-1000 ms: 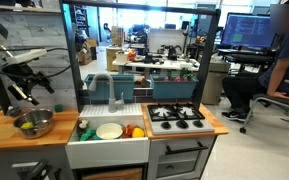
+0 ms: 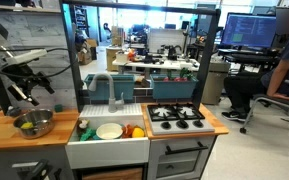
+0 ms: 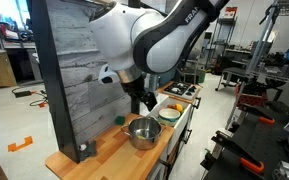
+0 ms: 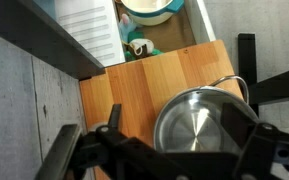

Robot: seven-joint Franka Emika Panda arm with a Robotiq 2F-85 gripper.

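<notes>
A silver metal pot (image 2: 34, 123) stands on the wooden counter at the far left, with a small yellow-green item (image 2: 27, 126) inside. My gripper (image 2: 27, 97) hangs above the pot, apart from it. In the wrist view, the gripper has its dark fingers (image 4: 115, 117) spread wide; it is open, and nothing shows between them. The pot (image 4: 189, 115) lies below, its near part hidden by the gripper. From the other side, the pot (image 3: 142, 132) is seen under the white arm.
Beside the pot, the white sink (image 2: 94, 155) holds a pale bowl (image 2: 109, 131) and several colourful items. A faucet (image 2: 101, 82) rises behind it. The black stove (image 2: 176, 115) is farther right. A dark upright post (image 3: 56, 75) stands close to the arm.
</notes>
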